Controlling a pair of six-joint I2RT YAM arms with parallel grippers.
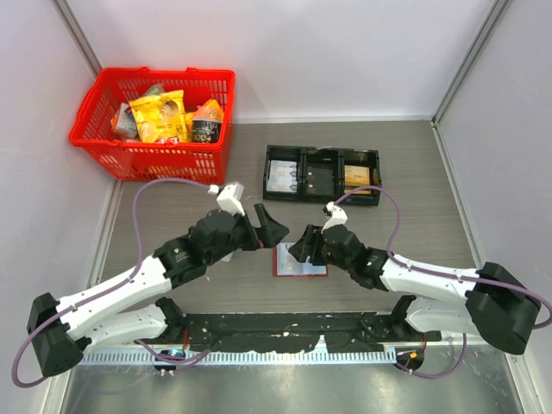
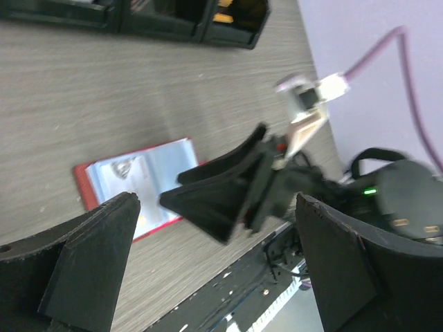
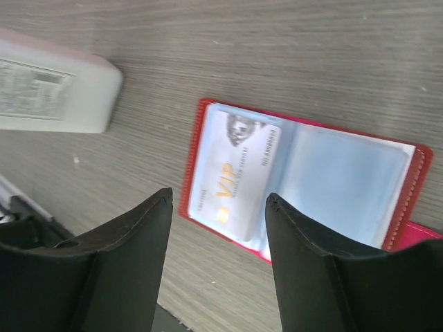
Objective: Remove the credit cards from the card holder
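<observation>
The open card holder (image 3: 339, 183) lies on the table with a red border, a white VIP card (image 3: 232, 173) in its left side and a pale blue sleeve on the right. In the top view my right gripper (image 1: 304, 250) hangs over the holder, apart-fingered with nothing visibly held; in its wrist view the fingertips are at the holder's lower part. My left gripper (image 1: 269, 222) is open to the upper left of the holder, its fingers framing it in the left wrist view.
A black tray (image 1: 321, 198) with compartments stands behind the holder. A red basket (image 1: 147, 157) of snack bags fills the back left. A white object (image 3: 62, 93) lies left of the holder; bare table is around.
</observation>
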